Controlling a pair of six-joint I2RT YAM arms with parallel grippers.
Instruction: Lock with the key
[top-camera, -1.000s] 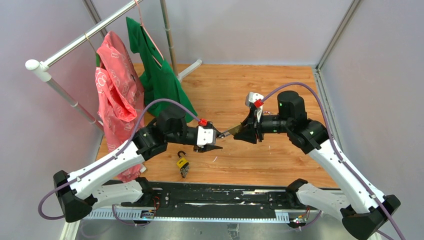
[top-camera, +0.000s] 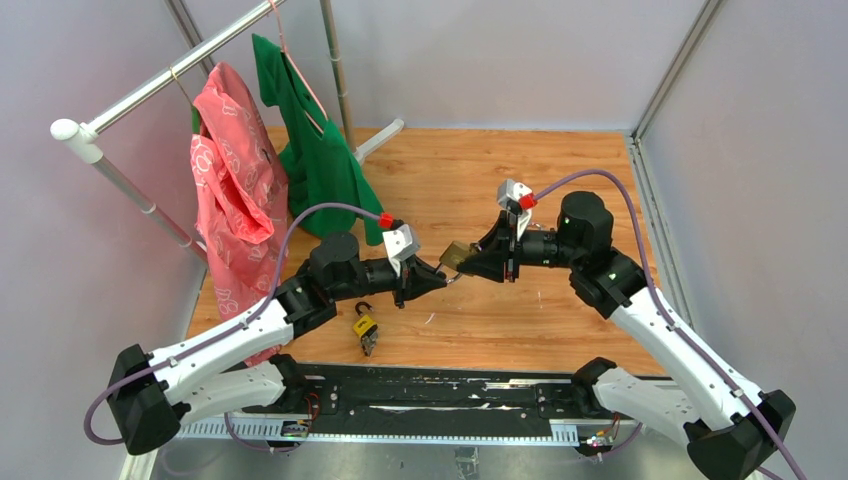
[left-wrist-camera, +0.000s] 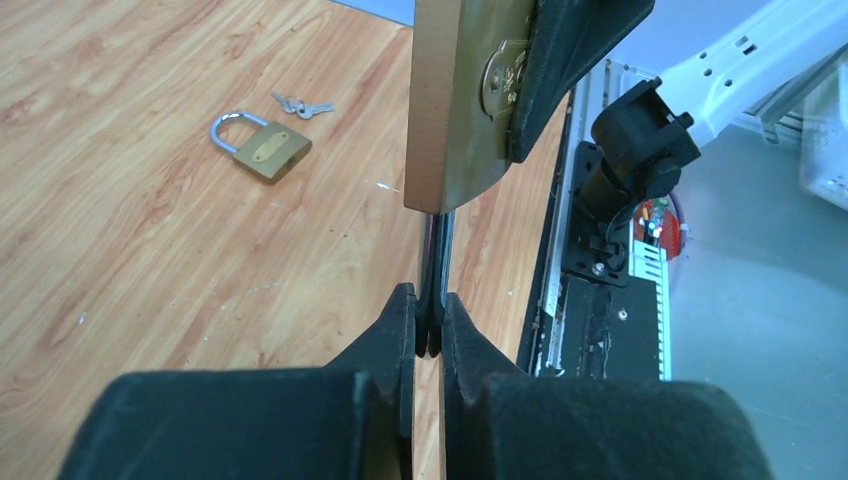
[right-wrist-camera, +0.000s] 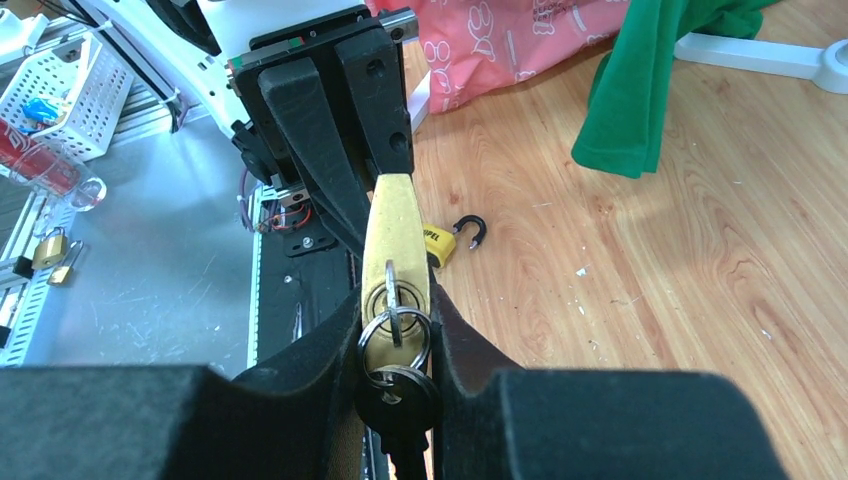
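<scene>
A brass padlock (top-camera: 458, 254) (left-wrist-camera: 440, 110) hangs between the grippers above the table. My right gripper (top-camera: 470, 262) is shut on its body. In the right wrist view a key (right-wrist-camera: 393, 400) on a ring sits at the keyhole on the lock's end face (right-wrist-camera: 395, 220). My left gripper (top-camera: 440, 278) is shut on the metal shackle (left-wrist-camera: 435, 250) at the lock's other end. A second brass padlock (left-wrist-camera: 270, 150) lies on the wood beside loose keys (left-wrist-camera: 303, 107).
A yellow-and-black padlock (top-camera: 366, 325) lies near the front edge of the wooden table (top-camera: 530, 330). Pink (top-camera: 240, 200) and green (top-camera: 330, 190) cloths hang from a rack at back left. The table's back right is clear.
My left gripper and wrist have rotated and shifted slightly right, toward the padlock, with the left arm following. The right gripper has shifted slightly left.
</scene>
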